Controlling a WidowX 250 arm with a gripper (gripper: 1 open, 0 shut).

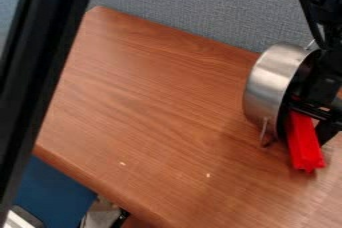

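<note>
A steel pot (271,84) stands tipped on its side at the right of the wooden table, its curved wall facing left. A red object (305,144) lies at its dark face, on the lower right. My black gripper (321,112) is at the right, over the red object and against the pot; its fingers are partly hidden and dark, so what lies between them is unclear.
The table is clear to the left and center. A grey fabric partition (187,7) runs behind it. A black vertical bar (40,72) stands at the left, with a blue surface (54,190) below the table's edge.
</note>
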